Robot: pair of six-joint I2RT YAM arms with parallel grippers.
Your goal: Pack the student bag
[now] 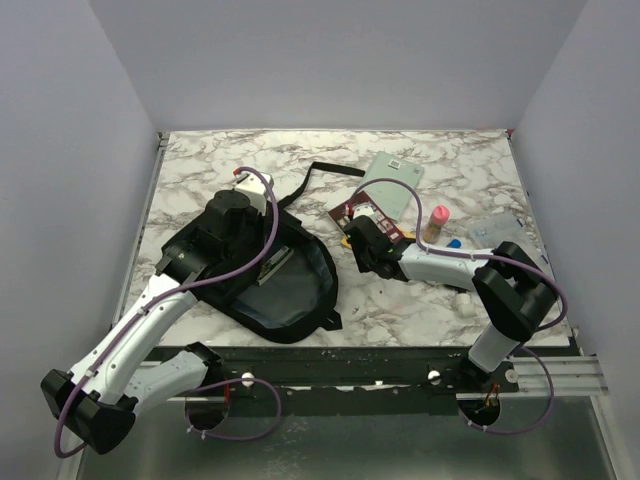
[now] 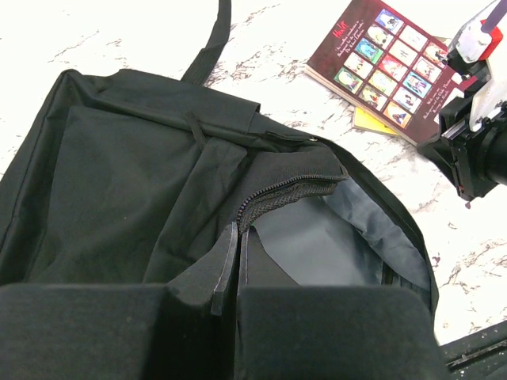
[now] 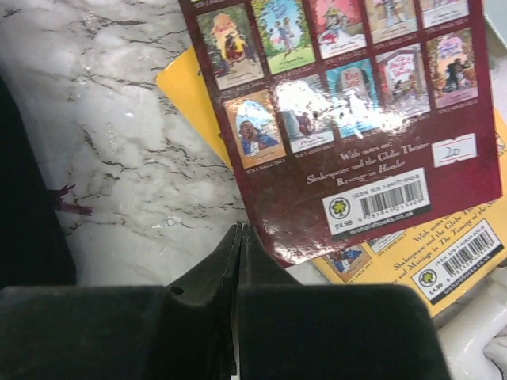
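Observation:
The open black bag fills the middle-left of the table, with a book inside; in the left wrist view its zipped edge crosses above my left gripper. That gripper is shut at the bag's fabric; whether any is between its fingertips I cannot tell. My right gripper is shut with nothing visible between its fingers, over the marble at the lower edge of a maroon book, which lies on a yellow book right of the bag.
A pale green flat item lies behind the books. A pink-capped bottle, a blue item and a clear pouch sit to the right, partly near the arm. The back strip of table is mostly clear.

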